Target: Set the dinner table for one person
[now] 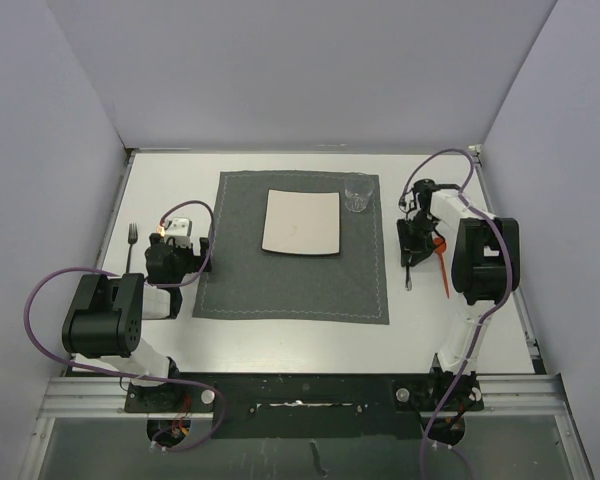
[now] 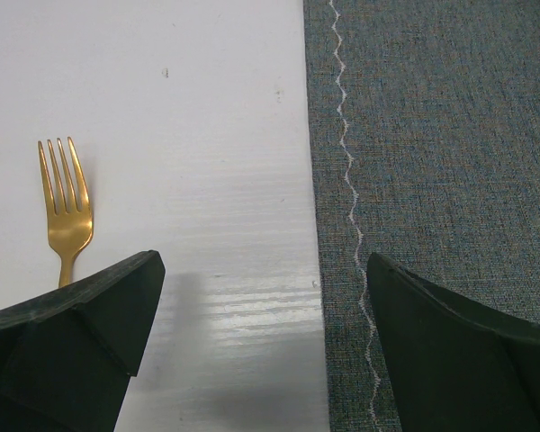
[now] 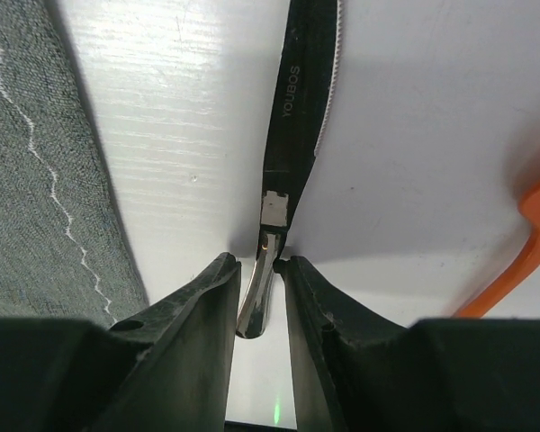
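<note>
A dark knife (image 3: pixel 288 117) with a silvery section lies on the bare table right of the grey placemat (image 1: pixel 280 290). In the right wrist view my right gripper straddles the silvery part, its open fingers close on either side. A gold-coloured fork (image 2: pixel 69 220) rests left of the mat. Over the mat's left edge my left gripper stands open and empty, the fork just outside its left finger. On the mat are a pale square plate (image 1: pixel 301 222) and, at its upper right corner, a clear glass (image 1: pixel 358 191).
An orange spoon-like utensil (image 3: pixel 522 261) lies right of the knife, close to my right gripper's fingers. The mat's front half is clear, as is the table strip (image 1: pixel 290 350) before it. Purple cables loop over both arms.
</note>
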